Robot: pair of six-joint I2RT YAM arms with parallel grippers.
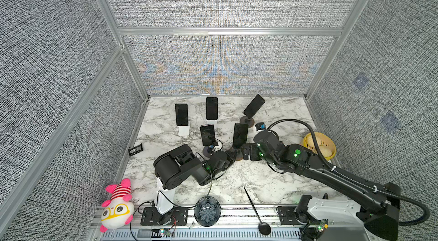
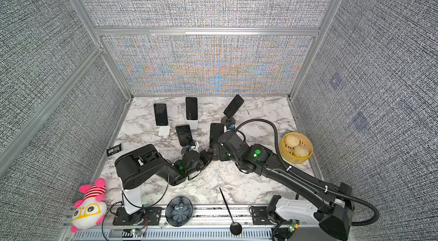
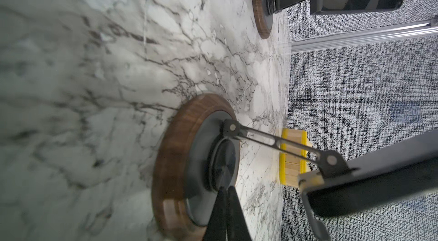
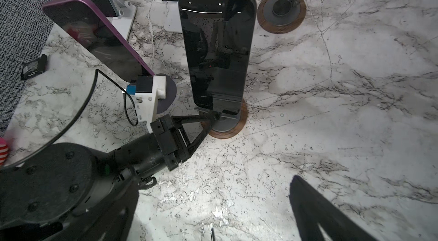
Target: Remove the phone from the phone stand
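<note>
A dark phone (image 4: 216,49) stands on a stand with a round wood-rimmed base (image 3: 168,163) in the table's middle. My left gripper is low at that base, fingertips shut together beneath the phone's lower edge. My right gripper hangs high above the table in front of this phone, its fingers apart and blurred at the bottom of the right wrist view, nothing between them. Another phone (image 1: 207,135) on a stand is just left of it.
Three more phones on stands (image 1: 181,114) (image 1: 211,107) (image 1: 253,106) line the back. A yellow steamer (image 2: 296,159) with buns is at right, a plush toy (image 1: 116,213) front left, a dark bowl (image 1: 207,211) and ladle (image 1: 263,228) at the front.
</note>
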